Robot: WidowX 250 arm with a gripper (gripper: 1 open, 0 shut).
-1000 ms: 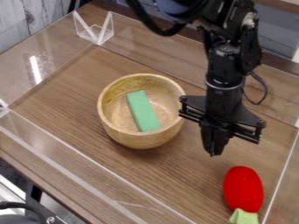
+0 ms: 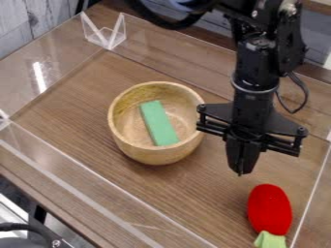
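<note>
My black gripper (image 2: 249, 143) hangs over the table at the centre right, just right of a wooden bowl (image 2: 127, 130). Its fingers are apart, and I see nothing held between them. In the bowl lies a green block (image 2: 159, 122). Toward the lower right, below my gripper, a red object (image 2: 269, 211) lies on the table with a pale green piece (image 2: 269, 240) at its lower end.
A clear plastic object (image 2: 104, 29) stands at the upper left. The wooden table (image 2: 116, 194) is clear at the left and lower middle. A black cable hangs beside the arm.
My gripper has shifted and turned slightly, with its body appearing a little wider and more to the right. The bowl, block and red object have not moved.
</note>
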